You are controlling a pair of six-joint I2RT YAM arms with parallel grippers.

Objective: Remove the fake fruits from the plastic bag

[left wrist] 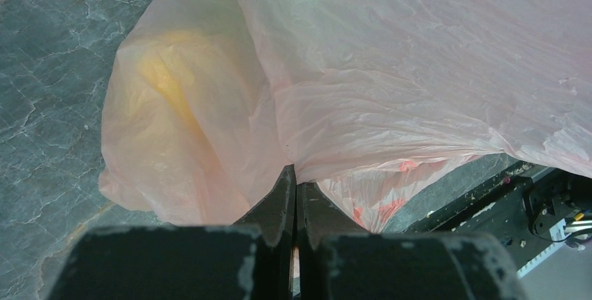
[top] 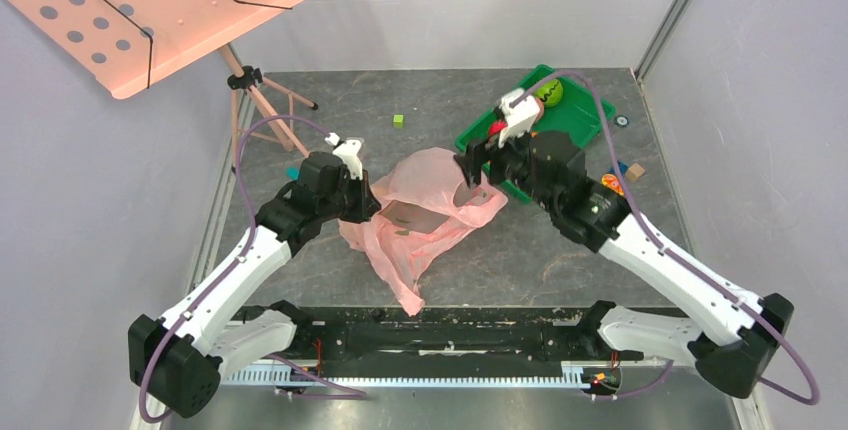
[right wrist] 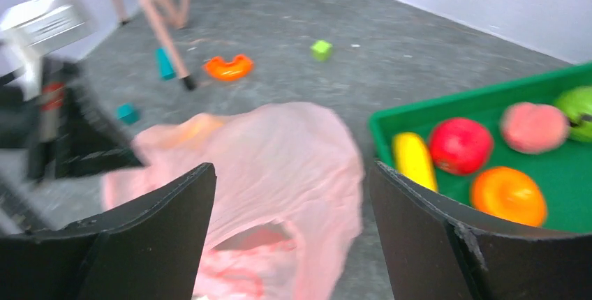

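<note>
The crumpled pink plastic bag (top: 430, 240) lies centre on the table; in the left wrist view something yellow shows through its film (left wrist: 171, 87). My left gripper (top: 365, 207) is shut at the bag's left side, with gathered film pinched at its tips. My right gripper (top: 470, 168) is raised over the bag's right part, its fingers apart with nothing between them.
A green bin (right wrist: 459, 98) at the back right holds several fake fruits. Small blocks, such as the green cube (top: 398, 120), lie around the table. A tripod (top: 262, 100) stands at back left; the front right is fairly clear.
</note>
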